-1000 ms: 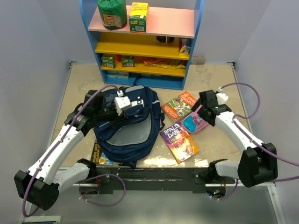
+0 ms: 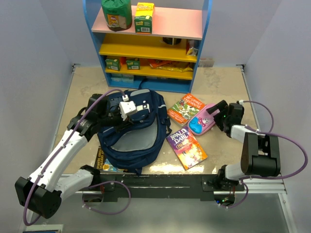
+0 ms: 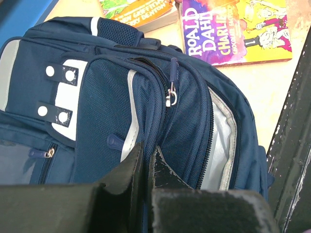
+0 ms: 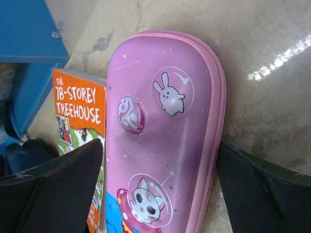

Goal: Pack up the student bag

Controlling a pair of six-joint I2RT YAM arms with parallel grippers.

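The dark blue backpack [image 2: 136, 131] lies on the left of the table, its grey front panel up. My left gripper is shut on a fold of the bag's fabric beside the zipper. A pink pencil case [image 4: 163, 92] with animal pictures lies flat on the table. My right gripper is open, one finger on each side of the case. The book Charlie [image 2: 187, 147] is between the bag and the front edge's right part. Behind it, the orange-green Treehouse book [image 2: 185, 109] touches or nearly touches the case. Another book [image 2: 101, 160] is partly hidden under the bag.
A blue shelf unit [image 2: 146, 87] with pink and yellow boards stands at the back, holding green and yellow boxes [image 2: 144, 18]. Bare table [image 2: 226, 153] shows at the right front and back right. A dark rail [image 2: 160, 182] runs along the front edge.
My right arm has shifted right and turned, its gripper now over the pencil case from the right. The case and the Treehouse book have slid slightly left. The left arm and bag look unchanged.
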